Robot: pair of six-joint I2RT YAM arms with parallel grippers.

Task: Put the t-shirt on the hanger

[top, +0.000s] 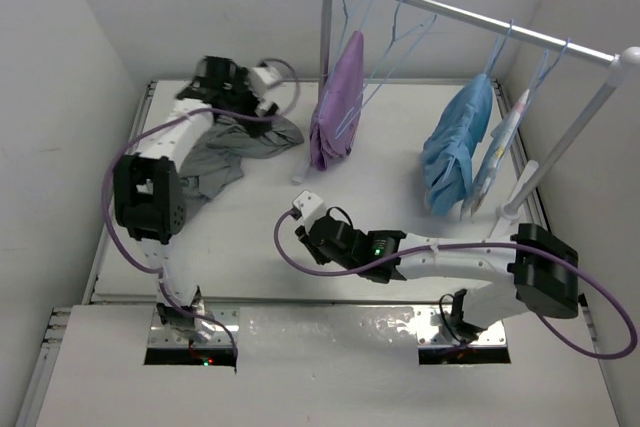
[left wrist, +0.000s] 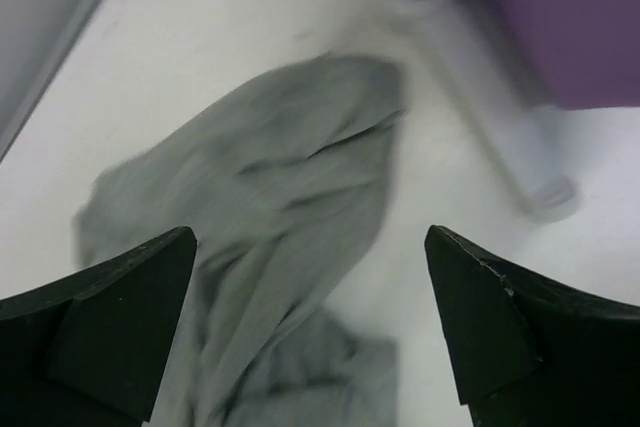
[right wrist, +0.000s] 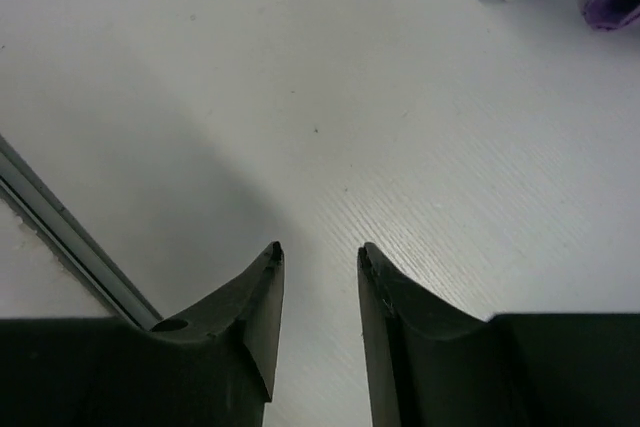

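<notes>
The grey t-shirt (top: 212,162) lies crumpled on the left side of the white table, and part of it spreads below my left gripper. That gripper is blurred in the top view. In the left wrist view its fingers stand wide apart, with the grey cloth (left wrist: 290,147) seen beyond them and none pinched between. Over bare table near the middle front hangs my right gripper, its fingers a little apart and nothing between them. An empty blue hanger (top: 395,32) hangs on the rack's rail, beside the purple garment.
A white rack rail (top: 470,15) crosses the upper right. It carries a purple garment (top: 340,102), a blue shirt (top: 458,142) and a patterned white garment (top: 500,152). The rack's white foot (left wrist: 510,127) is close to the t-shirt. The table's centre is clear.
</notes>
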